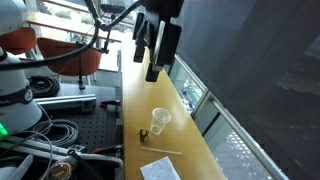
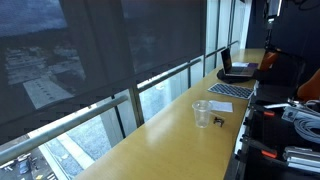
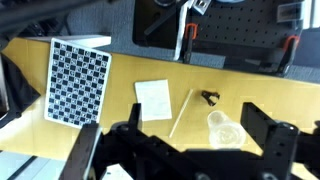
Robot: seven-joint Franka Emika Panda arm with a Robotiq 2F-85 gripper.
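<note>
My gripper [image 1: 146, 66] is open above the wooden table, its two dark fingers apart with nothing between them. Below it in exterior view 1 stands a clear plastic cup [image 1: 160, 117]. Beside the cup lies a small dark object [image 1: 143, 135], too small to identify. A thin stick [image 1: 162, 152] rests near a white paper square [image 1: 160, 170]. From the wrist, the cup [image 3: 226, 131] appears on the right near one finger, with the dark object [image 3: 210, 97] just above it and the stick [image 3: 182, 112] and paper [image 3: 153, 99] to the left.
A checkered board [image 3: 77, 82] lies on the table beyond the paper. Cables and a dark equipment bench [image 1: 95, 125] border one side of the table; a window runs along the other. The long wooden surface [image 2: 140, 150] near the second exterior camera is clear.
</note>
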